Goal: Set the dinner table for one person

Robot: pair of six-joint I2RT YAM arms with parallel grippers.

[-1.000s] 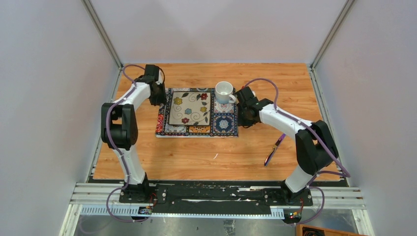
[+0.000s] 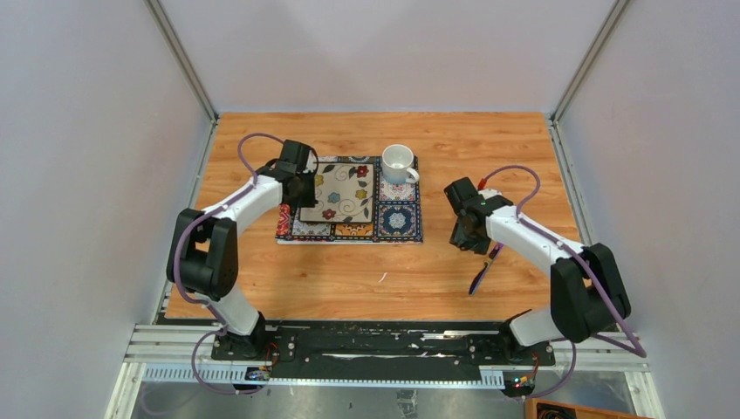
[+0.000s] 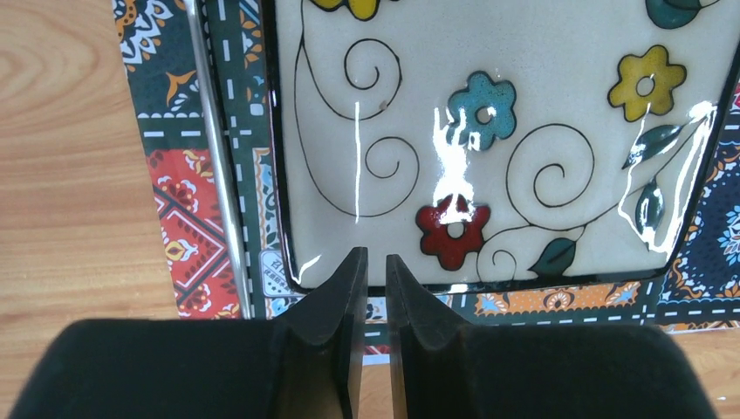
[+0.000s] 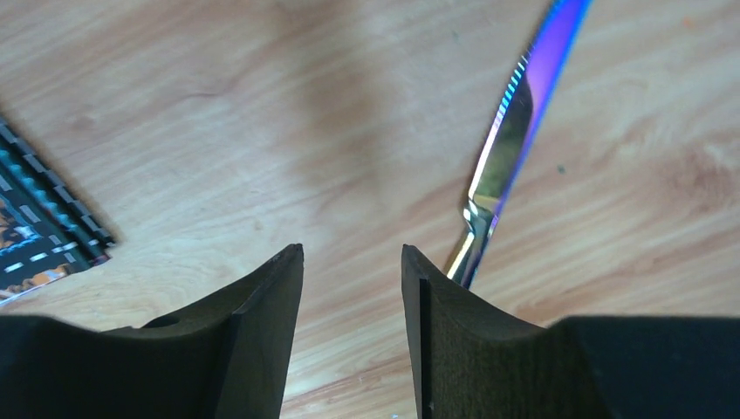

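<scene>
A square floral plate (image 2: 340,196) lies on the patterned placemat (image 2: 399,234), with a white mug (image 2: 398,164) at the mat's far right. Left of the plate, a slim metal utensil (image 3: 217,148) rests on the mat; its end is out of view, so its kind cannot be told. Over the plate's near-left edge is my left gripper, its fingers slightly apart with nothing between. An iridescent knife (image 4: 503,157) lies slanted on the wood right of the mat. Above the table, beside the knife, my right gripper is open and empty.
Bare wood (image 2: 358,279) stretches along the front of the table. A small white scrap (image 2: 382,278) lies there. Walls close off both sides and the back.
My left gripper has come right and nearer the front, from the mat's left edge to over the plate. The right gripper has moved away from the mat toward the knife.
</scene>
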